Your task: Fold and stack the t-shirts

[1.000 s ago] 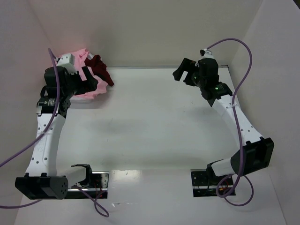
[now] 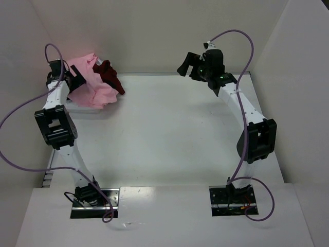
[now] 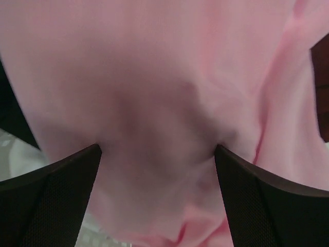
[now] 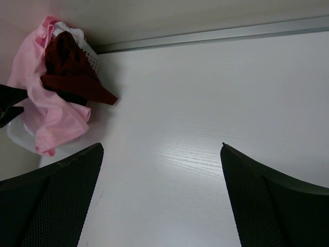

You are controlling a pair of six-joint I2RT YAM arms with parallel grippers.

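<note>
A heap of shirts sits in a white basket (image 2: 82, 108) at the back left: a pink shirt (image 2: 97, 92) on top, a dark red shirt (image 2: 108, 73) beside it, white and dark cloth partly showing. My left gripper (image 2: 76, 76) is down over the pink shirt, open; its wrist view shows the pink cloth (image 3: 154, 92), blurred, between and beyond the fingers. My right gripper (image 2: 189, 66) hangs open over the back right of the table with nothing between its fingers; its wrist view looks across to the heap, the dark red shirt (image 4: 69, 67) included.
The white table (image 2: 154, 128) is bare across the middle and right. Walls stand close at the back and both sides, with a metal strip (image 4: 216, 33) along the back edge.
My left gripper has moved back and left, down onto the heap in the basket. The right gripper has shifted a little to the left and back, staying open.
</note>
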